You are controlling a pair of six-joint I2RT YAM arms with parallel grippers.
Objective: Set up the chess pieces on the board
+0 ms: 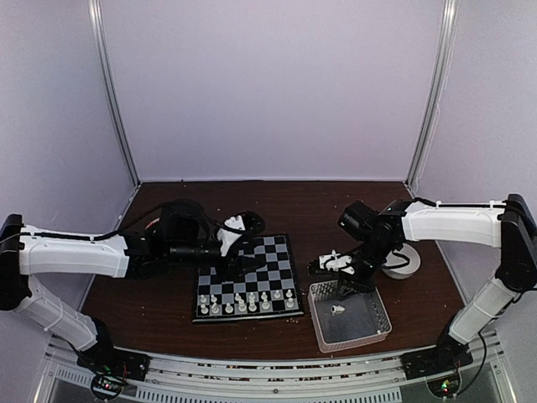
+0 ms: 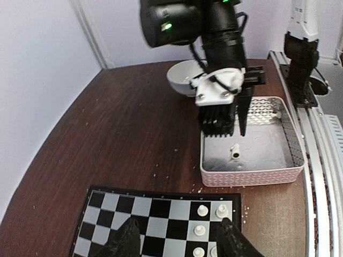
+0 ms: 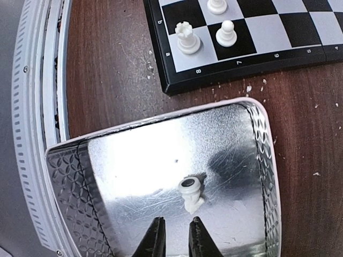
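White chess pieces stand on the near rows of the board (image 1: 260, 273); a rook (image 3: 187, 42) and pawn (image 3: 226, 36) show at its corner in the right wrist view. The plastic basket (image 1: 377, 330) holds a lying white piece (image 3: 191, 193). My left gripper is open over the board, nothing seen between its fingers. My right gripper is above the basket, below the lying piece in the image; its fingertips stand a little apart, and whether anything is between them cannot be seen.
A white bowl (image 1: 402, 264) stands behind the basket at the right. The back of the wooden table (image 1: 302, 206) is clear. Metal rails run along the front edge.
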